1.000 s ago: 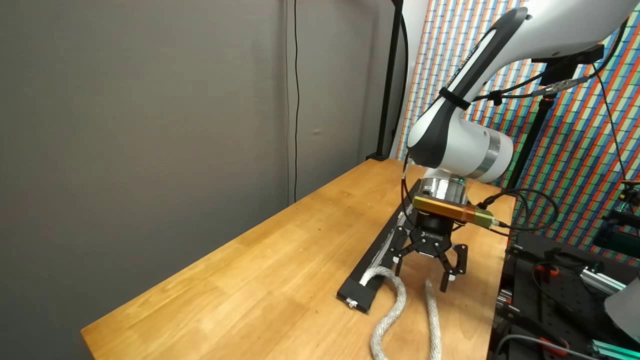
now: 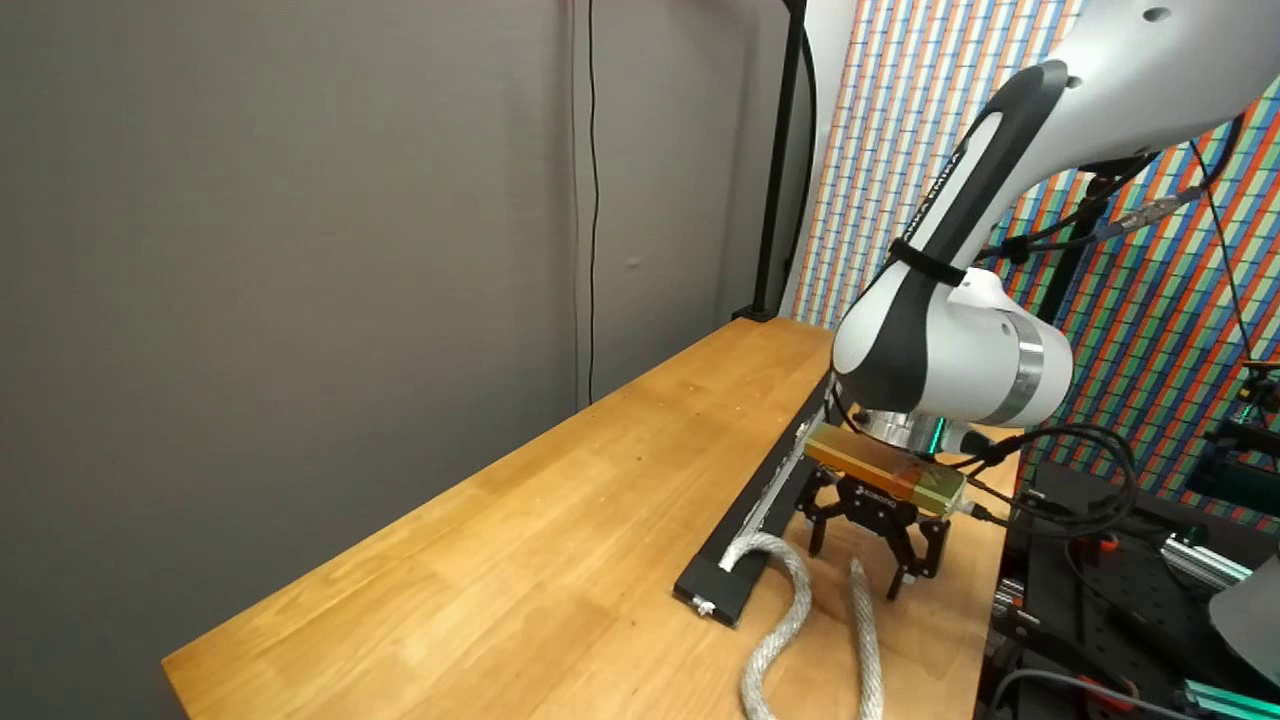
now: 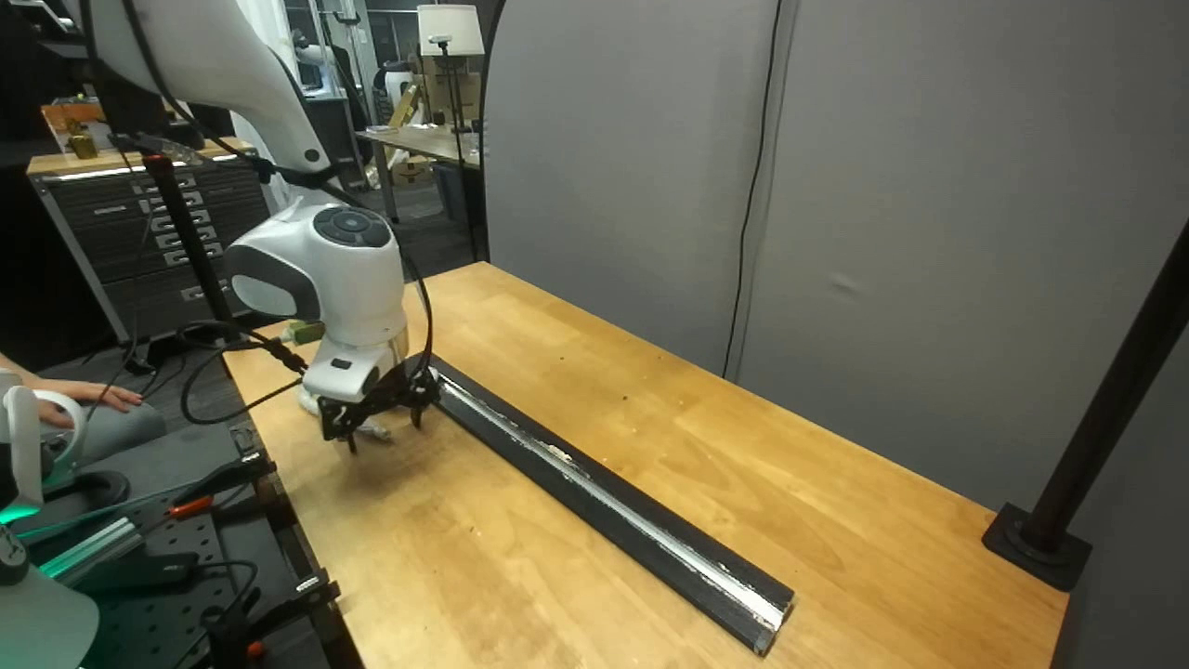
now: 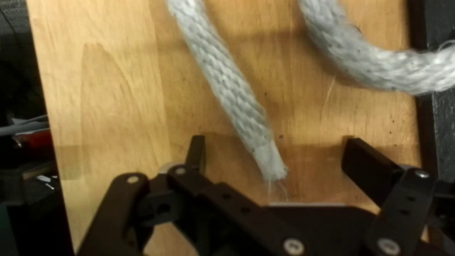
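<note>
A thick pale grey braided rope lies on the wooden table; its frayed free end [image 4: 273, 164] shows between the spread fingers in the wrist view. My gripper is open, with neither finger visibly touching the rope. The curved rope section [image 4: 362, 64] bends toward a long black channel [image 3: 624, 524] at the right of the wrist view. In exterior view 1 that curved part [image 2: 786, 624] enters the channel's near end, and the gripper [image 2: 855, 574] hangs just behind the loose end [image 2: 861, 600].
The table [image 2: 504, 552] is clear to the left of the channel. A black pole base [image 3: 1037, 546] stands at the far corner. Beyond the table's edge sits a dark cart [image 3: 167, 557] with clamps and tools. Cables loop beside the wrist.
The wrist has tilted, and its body now sits lower and a little to the right in exterior view 1. The fingers remain apart. Rope and channel look unmoved.
</note>
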